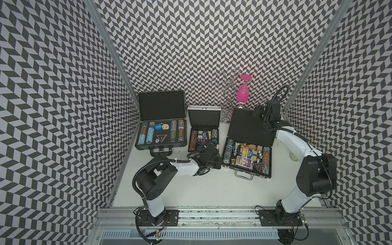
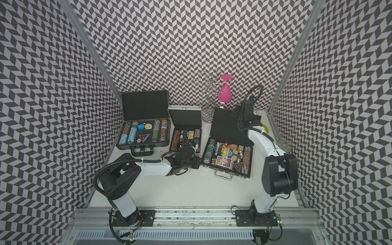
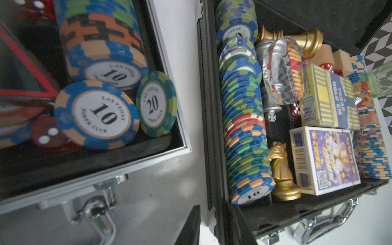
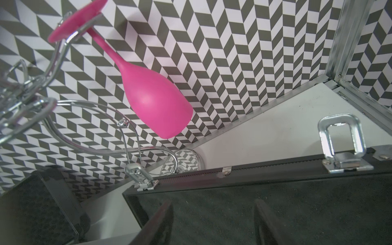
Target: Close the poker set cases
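Observation:
Three poker cases lie open: the left case (image 1: 161, 106), the small middle case (image 1: 204, 116) and the large right case (image 1: 249, 126), all holding chips, the right one also cards and chess pieces. My left gripper is low at the front-left corner of the right case, shut on that case's edge, beside the middle case. My right gripper is above the raised lid (image 4: 285, 204) of the right case, fingers apart, facing that lid's latched edge.
Behind the cases stands a chrome rack (image 1: 225, 116) with a pink goblet (image 4: 155, 98) hanging from it. A green glass item (image 1: 293, 155) is at the right. The front of the table is mostly clear.

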